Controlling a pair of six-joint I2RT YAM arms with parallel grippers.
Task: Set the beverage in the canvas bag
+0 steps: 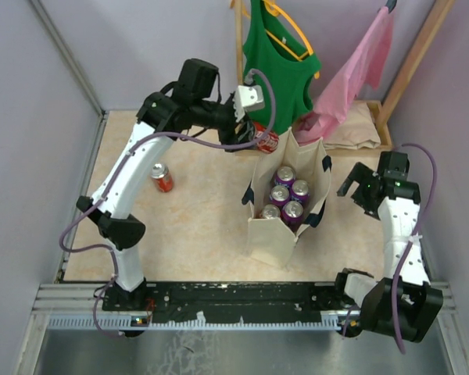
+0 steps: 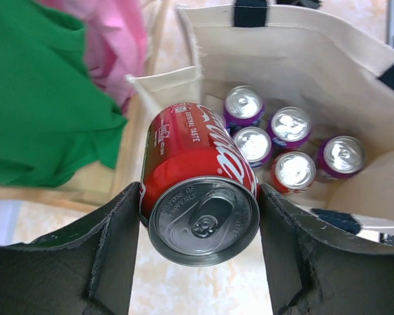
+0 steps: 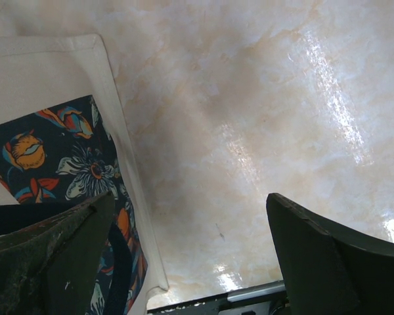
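A red Coke can [image 2: 203,157] is between the fingers of my left gripper, its silver end facing the camera. In the top view that can [image 1: 266,137] hangs at the left back edge of the canvas bag [image 1: 270,244], which stands with its top wide apart. Inside the bag are several purple cans [image 1: 293,211] and one can with a red side [image 2: 294,172]. Another red can [image 1: 162,178] stands alone on the table's left part. My right gripper is open and empty, low over the table to the right of the bag.
Behind the bag, a wooden rack [image 1: 384,129] carries a green top [image 1: 277,74] and a pink cloth [image 1: 358,74]. Bare table lies left of the bag. Dark straps [image 1: 313,217] hang at the bag's sides.
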